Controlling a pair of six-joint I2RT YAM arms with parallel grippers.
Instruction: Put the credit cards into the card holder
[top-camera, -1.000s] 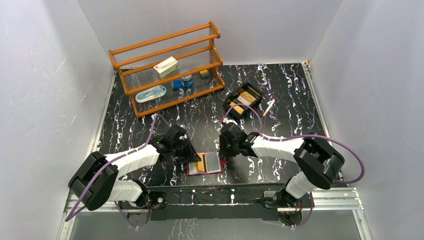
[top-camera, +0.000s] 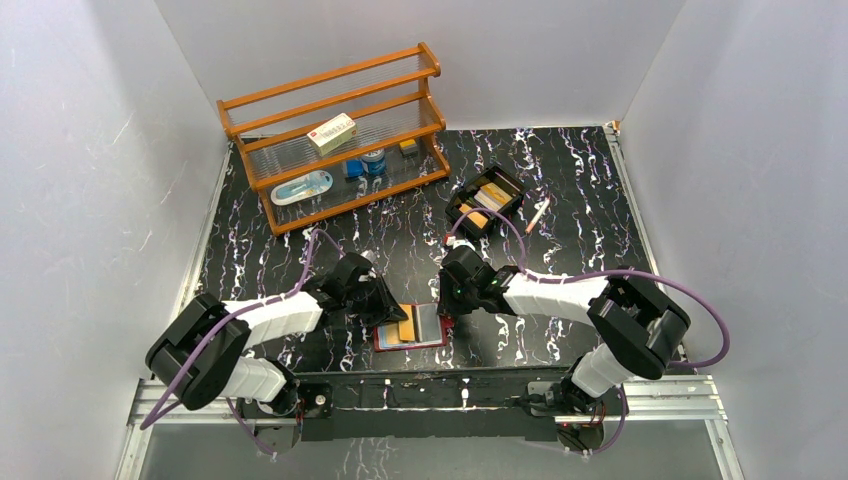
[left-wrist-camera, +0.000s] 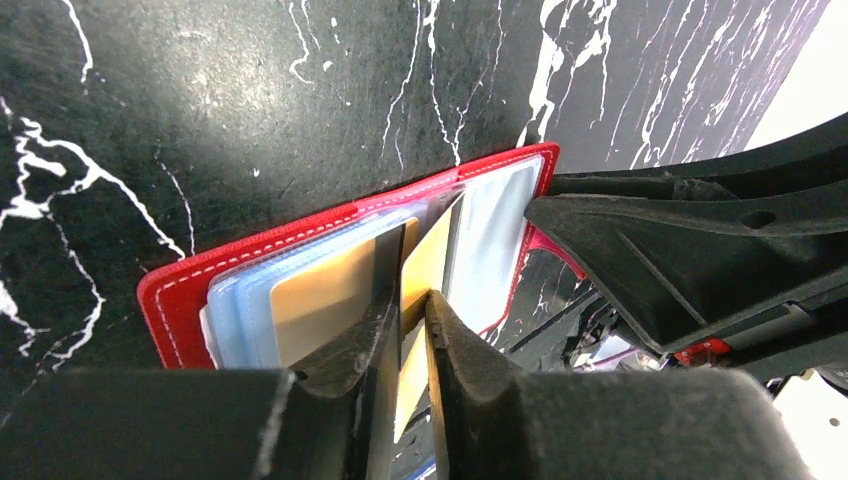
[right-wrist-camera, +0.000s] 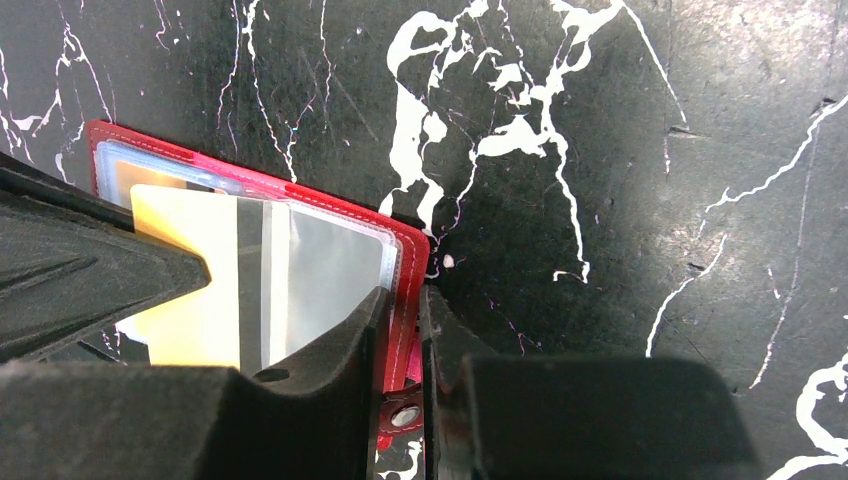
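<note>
The red card holder (top-camera: 411, 348) lies open on the table between my two grippers, with clear sleeves on both sides. My left gripper is slightly open around a gold card (left-wrist-camera: 428, 250) with a dark stripe. This card stands tilted over the middle of the holder, partly over the right-hand clear sleeve (right-wrist-camera: 330, 260); whether its edge is inside the sleeve I cannot tell. Another gold card (left-wrist-camera: 325, 300) sits in the left-hand sleeve. In the right wrist view, my right gripper is part open over the holder's red right edge, near its snap strap (right-wrist-camera: 405, 415).
A black box (top-camera: 510, 187) with more cards stands at the back, a pen-like stick (top-camera: 538, 215) beside it. The wooden rack (top-camera: 350, 204) with several packages fills the back left. Table to the right is clear.
My left gripper has shifted slightly to the right with the gold card, which now covers more of the right-hand sleeve. The right gripper and the holder stay about where they were.
</note>
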